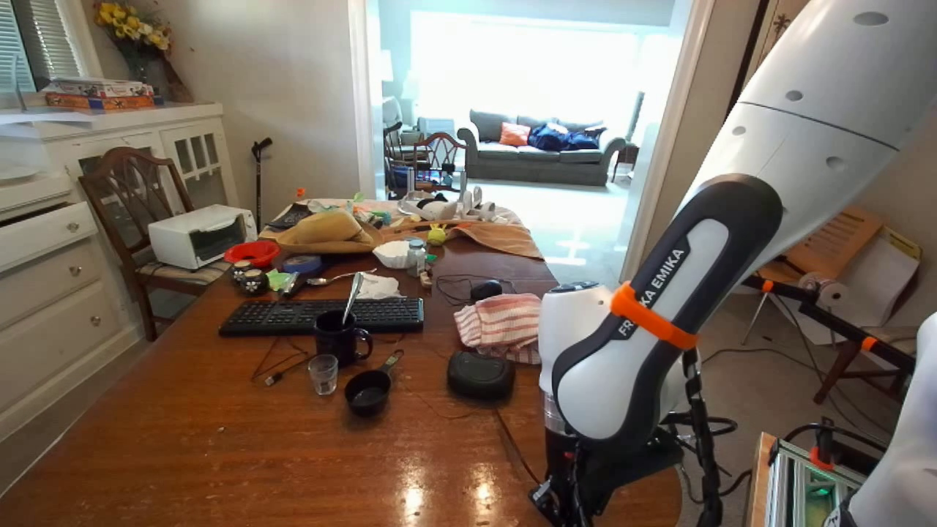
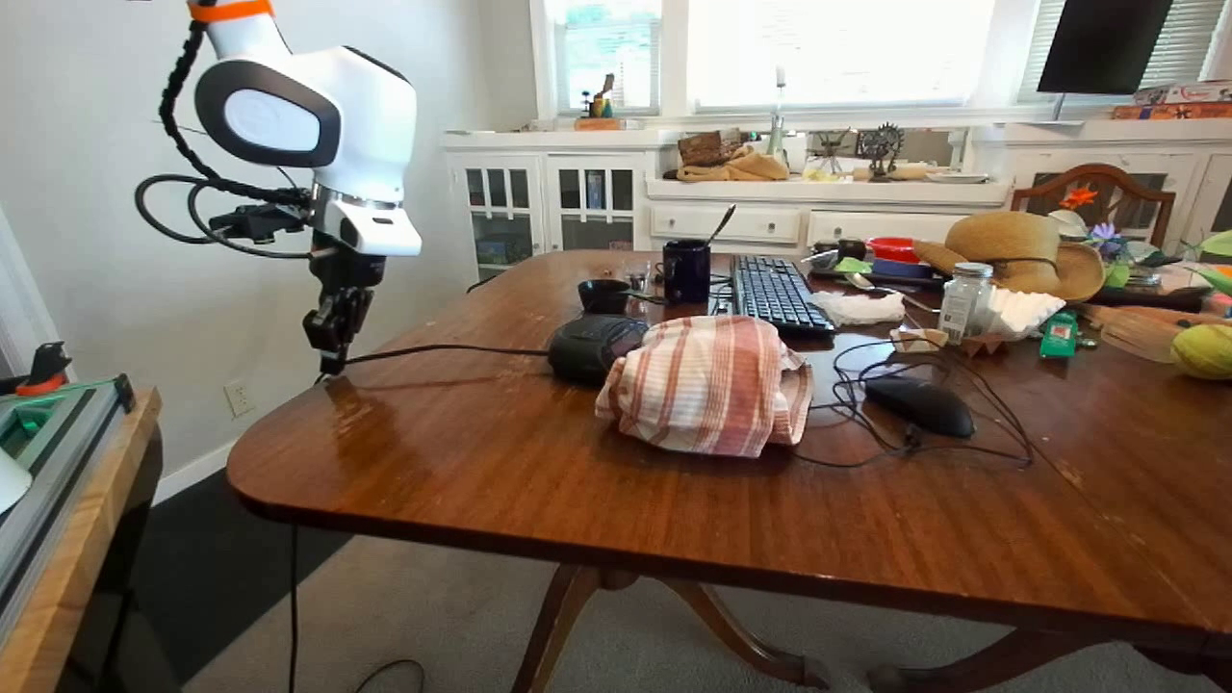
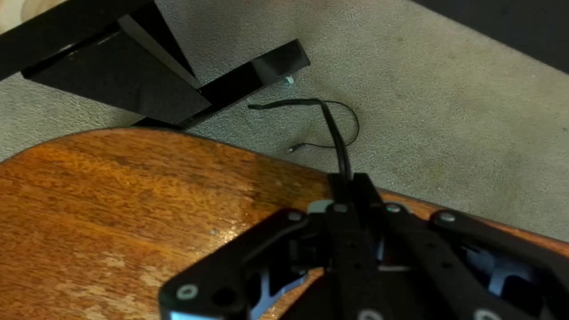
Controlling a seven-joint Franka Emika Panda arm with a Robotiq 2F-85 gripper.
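Note:
My gripper is shut on a black cable [image 3: 334, 133], near the rounded table edge. Beyond the fingertips the cable bends over, and a thin length with a plug end [image 3: 294, 147] shows over the carpet. In exterior view 2, the gripper [image 2: 332, 363] is just above the tabletop corner. From it the cable [image 2: 462, 347] stretches across the wood to a rounded black case [image 2: 583, 352], while another stretch hangs below the table's edge. Exterior view 1 shows the same case [image 1: 480, 376] left of the arm; the fingertips are hard to make out there.
A striped cloth [image 2: 716, 387] sits beside the case. A black pan-like cup [image 1: 367, 392], a clear glass [image 1: 323, 375], a dark mug [image 1: 335, 338] with a spoon and a keyboard [image 1: 263, 318] stand farther left. The table's near part [image 1: 290, 474] is bare.

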